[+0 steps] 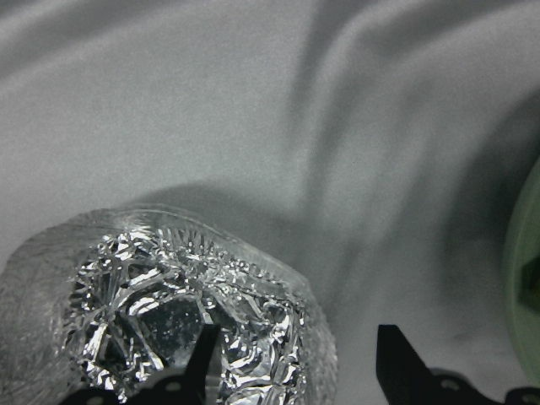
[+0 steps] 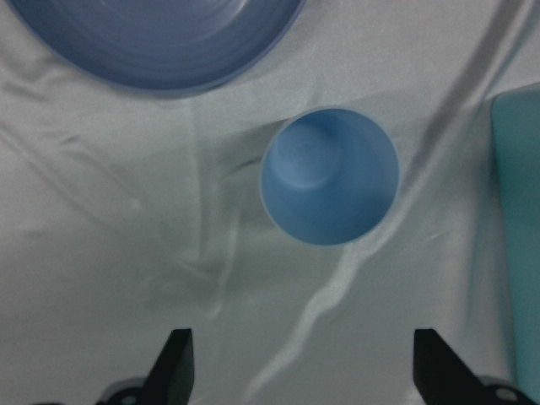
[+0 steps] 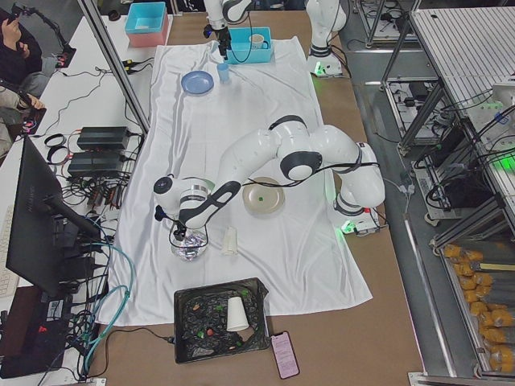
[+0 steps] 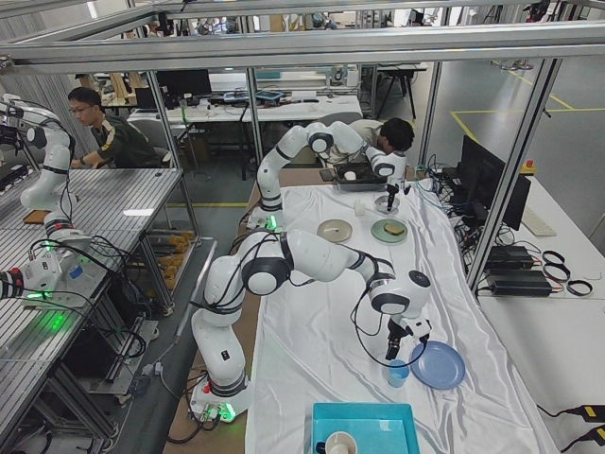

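Observation:
A crumpled foil bowl (image 3: 190, 249) (image 1: 135, 304) lies below my left gripper (image 3: 179, 227), whose open fingers straddle its rim from above. The green plate (image 4: 389, 230) (image 1: 523, 245) is beside it, with a yellow item on it. My right gripper (image 4: 406, 336) stands open above the cloth beside a light blue cup (image 4: 398, 376) (image 2: 329, 177), nothing between its fingers. A blue plate (image 4: 438, 364) (image 2: 160, 42) lies next to the cup.
A teal bin (image 4: 364, 416) holding a mug (image 4: 342, 445) borders the cup's side. A beige plate (image 3: 263, 201), black tray (image 3: 205, 346) with a white cup (image 3: 236, 314), and phone (image 3: 285, 354) are around the left arm. The cloth's middle is mostly clear.

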